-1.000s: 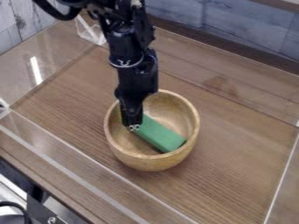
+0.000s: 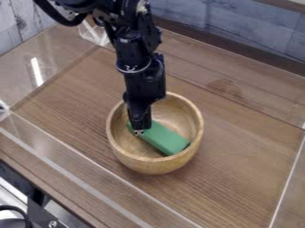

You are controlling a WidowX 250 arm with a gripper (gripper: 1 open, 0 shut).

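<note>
A tan round bowl [image 2: 155, 162] sits on the wooden table, holding a green rectangular block [image 2: 163, 137] that lies diagonally on its bottom. My black gripper [image 2: 138, 127] hangs from above at the bowl's left back, its tips low over the upper-left end of the block. The fingertips look close together; whether they touch the block is hard to tell.
Bare wood table [image 2: 238, 178] surrounds the bowl, with free room right, left and behind. A pale wall runs along the back left, and a black cable lies at the lower left corner.
My gripper has shifted slightly right and down from its earlier place. The bowl and the green block look nearly unchanged.
</note>
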